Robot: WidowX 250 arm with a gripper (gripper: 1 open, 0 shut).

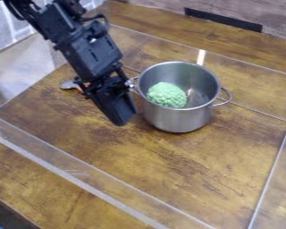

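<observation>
A steel pot (191, 116) with wire handles stands on the wooden table right of the black gripper (119, 109). Inside it lies a pale green, bumpy ball (166, 95). The gripper hangs just left of the pot with its tip pointing down; it looks shut, and nothing shows between its fingers. A small metallic item (71, 85) with some orange lies on the table behind the arm, mostly hidden.
The wooden table (193, 179) is clear in front of the pot and to its right. Clear strips or panels run along the table's left, front and right edges.
</observation>
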